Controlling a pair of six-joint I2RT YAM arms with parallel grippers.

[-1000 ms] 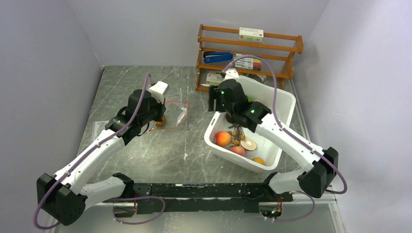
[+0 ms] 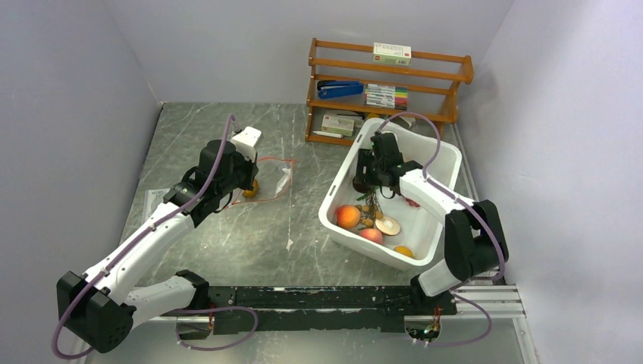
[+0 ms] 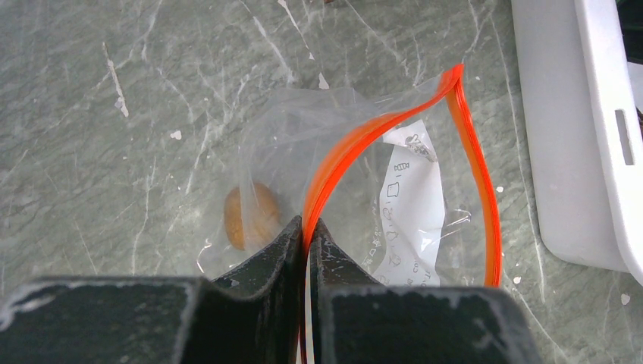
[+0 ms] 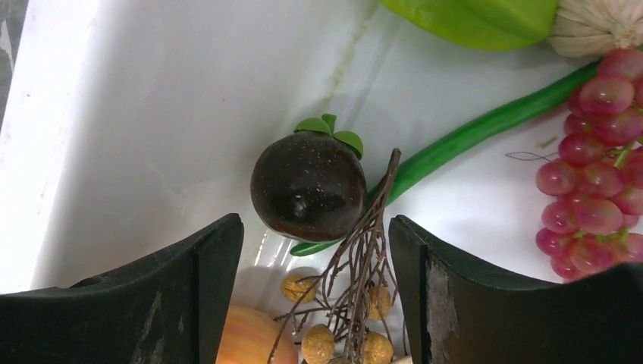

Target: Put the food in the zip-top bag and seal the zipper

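The clear zip top bag (image 3: pixel 356 163) with its orange zipper edge (image 3: pixel 489 205) lies on the table, its mouth spread apart. My left gripper is shut on the bag's orange edge. Inside the bag sits one brownish-orange round food piece (image 3: pixel 261 212), seen through the plastic. My right gripper is open over the white bin, its fingers apart. Just beyond the fingertips, a dark round fruit with green leaves (image 4: pixel 307 186) lies on the bin floor, between the fingers' lines but untouched as far as shows.
The white bin (image 2: pixel 331 189) also holds a brown twig bunch (image 4: pixel 364 280), a green bean-like pod (image 4: pixel 485 129), red grapes (image 4: pixel 591 197) and a peach (image 2: pixel 348 217). A wooden rack (image 2: pixel 447 98) stands behind it. Bare table lies between bag and bin.
My right gripper has swung from over the bin's left rim to the right and down into the bin, above the dark fruit. The left arm and the bag have stayed still.
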